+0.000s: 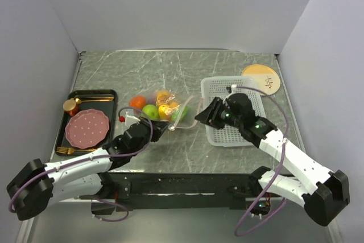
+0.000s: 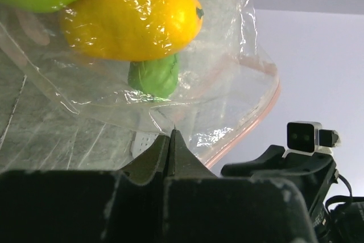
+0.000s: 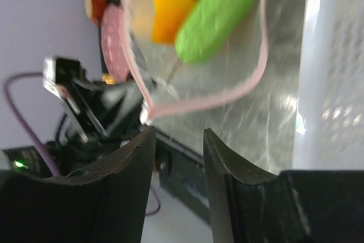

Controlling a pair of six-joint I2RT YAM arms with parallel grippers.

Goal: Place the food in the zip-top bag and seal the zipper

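Observation:
The clear zip top bag lies on its side with its pink-edged mouth facing right, gaping in the right wrist view. Inside are an orange fruit (image 1: 137, 102), a green apple (image 1: 149, 111), a yellow fruit (image 1: 164, 111) and a green vegetable (image 3: 213, 27). My left gripper is shut on the film at the bag's near edge, where a crease runs to its fingertips. To the right of the mouth, my right gripper is partly open, with nothing between its fingers. In the top view, its tips (image 1: 200, 119) come close to the rim.
A white perforated basket (image 1: 230, 138) stands empty under and behind my right arm. On the left, a black tray (image 1: 108, 93) holds a pink plate (image 1: 87, 128), a cup (image 1: 70, 106) and gold cutlery. A round board (image 1: 261, 72) lies at the back right.

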